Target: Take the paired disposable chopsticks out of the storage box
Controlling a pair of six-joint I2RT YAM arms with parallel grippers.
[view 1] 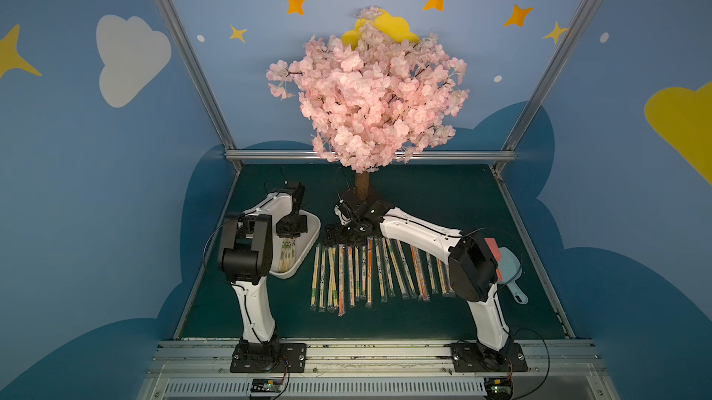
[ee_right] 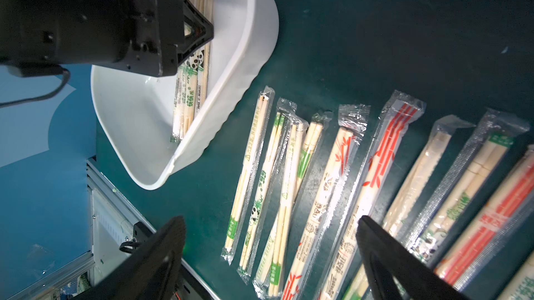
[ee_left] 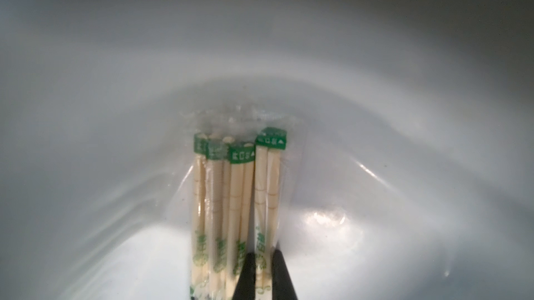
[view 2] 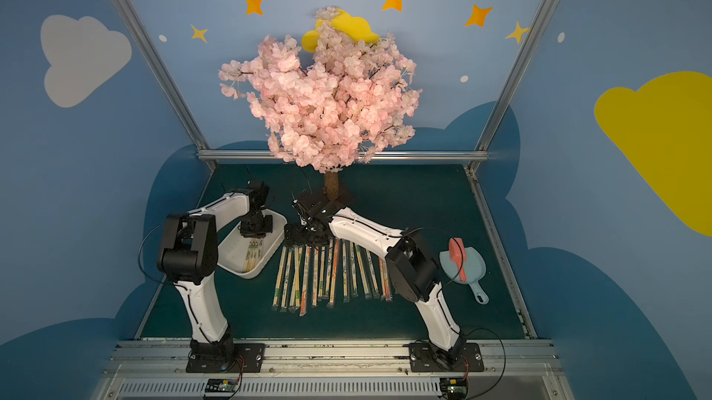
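Note:
In the left wrist view, several wrapped chopstick pairs lie side by side in the white storage box. My left gripper is down inside the box, its narrow fingertips on either side of the rightmost pair (ee_left: 267, 188). The gap is about as wide as that pair; whether the fingers press on it, I cannot tell. Over the far ends of the row of chopsticks, just right of the box, my right gripper is open and empty. Wrapped pairs (ee_right: 283, 194) with green or red prints lie on the mat below it.
A pink blossom tree (view 1: 362, 186) stands behind the right gripper. Far right lies a blue dustpan (view 2: 478, 262) with a red piece on it. The dark green mat (view 1: 445, 196) is bare at the back right and along the front.

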